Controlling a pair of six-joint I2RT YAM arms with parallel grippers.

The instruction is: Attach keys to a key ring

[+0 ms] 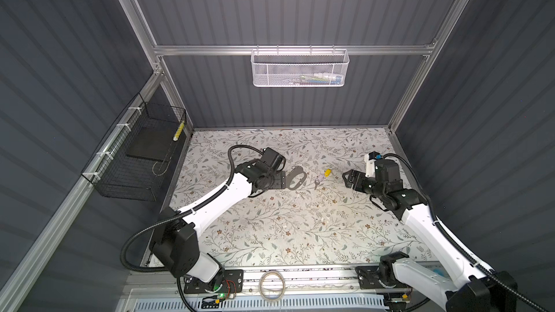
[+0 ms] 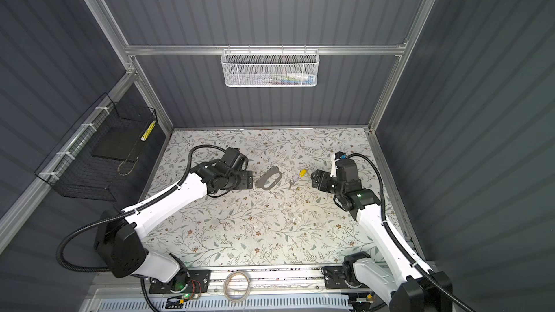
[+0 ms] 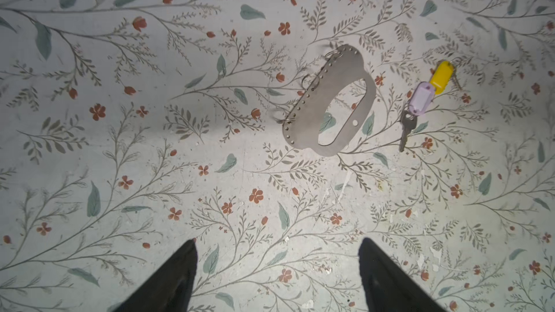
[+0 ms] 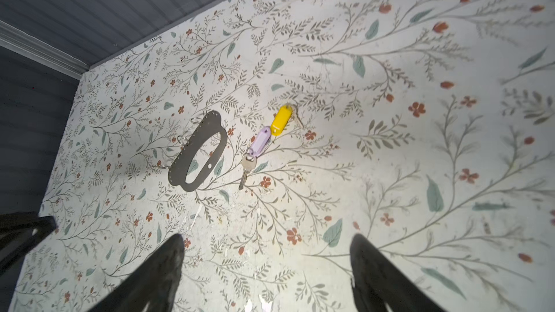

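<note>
A flat grey metal plate (image 3: 309,115) with an oval opening and a few wire rings along its holed edge lies mid-table. Right of it lie keys with a lilac tag (image 3: 421,98) and a yellow tag (image 3: 441,76); a key (image 3: 407,130) points toward the table front. My left gripper (image 1: 281,180) hangs above the table at the plate's left, fingers apart with nothing visible between them. My right gripper (image 1: 348,179) is above the table right of the keys, also open and empty in its wrist view.
A white mesh basket (image 1: 263,70) hangs on the back wall. A black wire basket (image 1: 124,179) hangs on the left wall. The rest of the patterned table (image 1: 312,225) is clear.
</note>
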